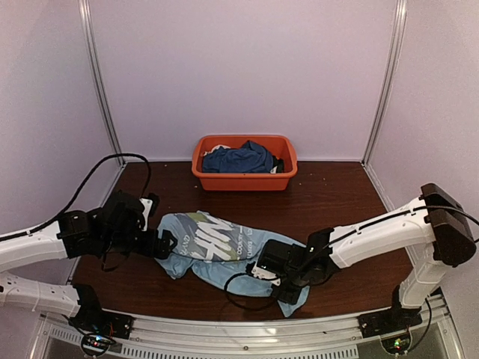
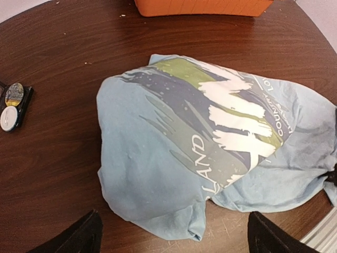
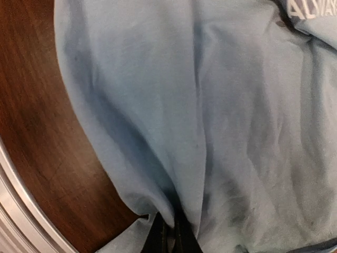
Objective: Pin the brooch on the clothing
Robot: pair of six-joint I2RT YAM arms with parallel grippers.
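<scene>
The clothing, a light blue shirt with a grey, green and white print, lies loosely folded on the table. My right gripper is shut on a bunched part of its edge near the table's front; in the top view its arm covers that part. At the shirt's left end hovers my left gripper, its dark fingers wide apart and empty. Far left in the left wrist view, two small round badges, one golden and one white, sit on a dark piece; whether either is the brooch, I cannot tell.
An orange basket holding dark blue cloth stands at the back middle. Bare brown table shows behind and to the right of the shirt. A metal rail runs along the front edge.
</scene>
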